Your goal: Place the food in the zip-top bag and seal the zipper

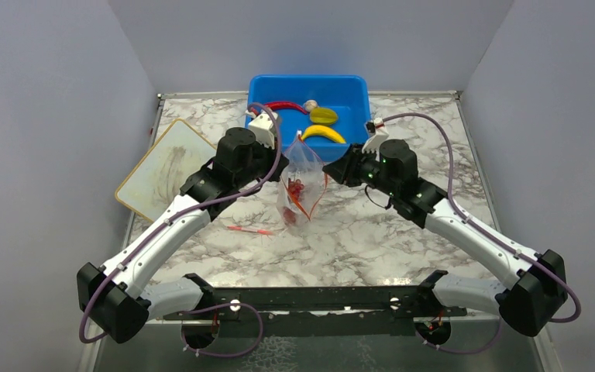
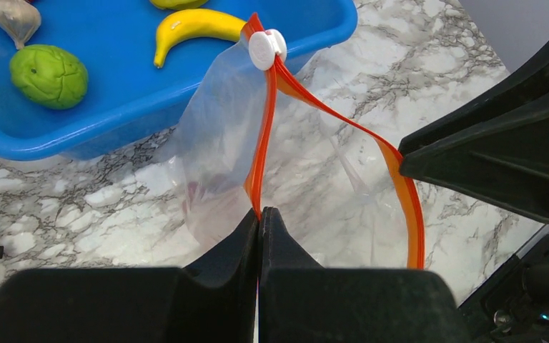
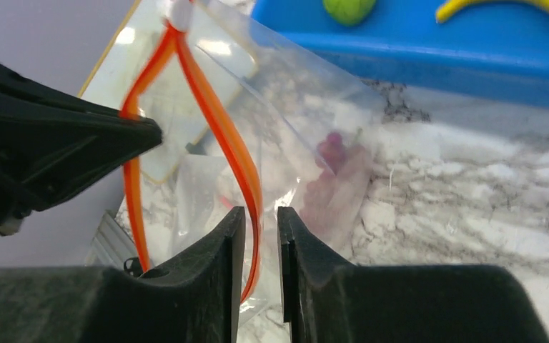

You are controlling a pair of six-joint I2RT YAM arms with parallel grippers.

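Observation:
The clear zip top bag (image 1: 302,167) hangs upright between my grippers, its orange-edged mouth spread. A bunch of red grapes (image 1: 295,188) is inside it. In the left wrist view, my left gripper is shut on one orange edge of the mouth. A white slider (image 2: 262,50) sits at the far corner, where the two edges meet. My right gripper is part open at the opposite edge; in the right wrist view the orange strip (image 3: 232,146) runs down into the gap, close to the left-hand finger.
Behind the bag a blue bin (image 1: 341,89) holds a banana (image 1: 324,133), a yellow-green fruit (image 1: 323,116), a red pepper (image 1: 285,105) and garlic (image 1: 311,105). A white board (image 1: 166,170) lies at left, a red-orange strip (image 1: 249,230) in front. The front right table is clear.

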